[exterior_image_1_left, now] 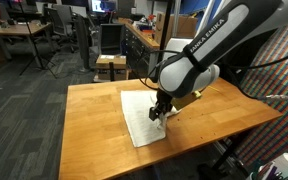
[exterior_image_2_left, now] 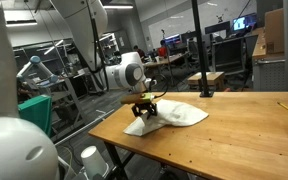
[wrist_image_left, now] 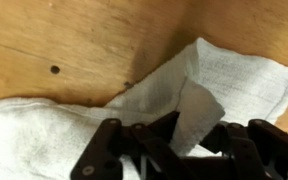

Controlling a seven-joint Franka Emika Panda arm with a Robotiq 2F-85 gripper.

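Observation:
A white cloth (exterior_image_1_left: 139,122) lies on the wooden table, partly folded over towards its middle. My gripper (exterior_image_1_left: 158,116) is low over the cloth, shut on a bunched part of it. Between the dark fingers in the wrist view, a fold of the cloth (wrist_image_left: 195,112) stands up, while flat parts of the cloth spread to both sides. From the other side, the cloth (exterior_image_2_left: 183,114) shows a raised ridge running up to the gripper (exterior_image_2_left: 147,110). The arm hides part of the cloth in the first exterior view.
The wooden table (exterior_image_1_left: 88,135) is bare to the left of the cloth, and a wide clear stretch of tabletop (exterior_image_2_left: 244,130) shows in the second exterior view. Office chairs and desks stand beyond the table.

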